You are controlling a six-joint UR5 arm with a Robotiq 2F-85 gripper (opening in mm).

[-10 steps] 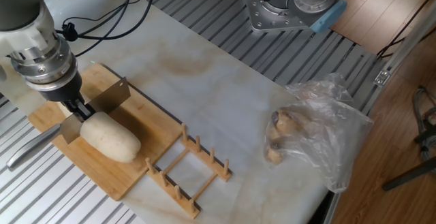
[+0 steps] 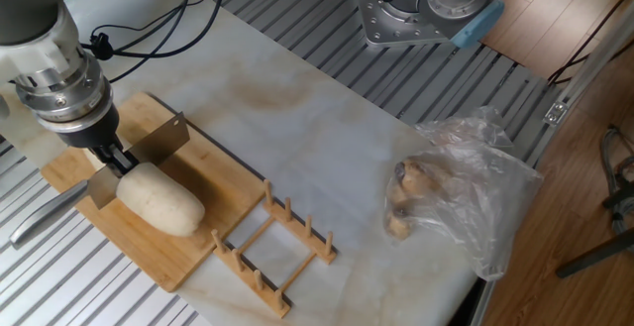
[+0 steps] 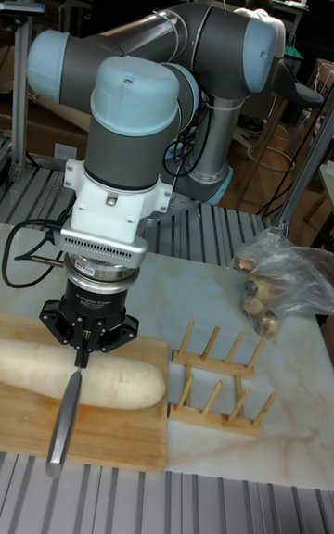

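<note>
My gripper [image 2: 121, 162] points down over the cutting board and is shut on a knife, its fingers at the top of the blade [image 2: 166, 142]. The knife stands on edge across a long white radish [image 2: 161, 202], and its silver handle [image 3: 64, 424] sticks out over the board's near side. The radish lies on the wooden cutting board [image 2: 223, 172], with a rounded end towards the peg rack. Whether the blade rests on the radish or has gone into it, I cannot tell.
Beside the board stands a small wooden peg rack [image 3: 213, 367]. Farther right, a clear plastic bag [image 2: 475, 192] holds several brownish lumps [image 2: 411, 187]. Bare marbled tabletop [image 2: 307, 128] lies between board and bag. A black cable [image 2: 149, 44] loops near the arm.
</note>
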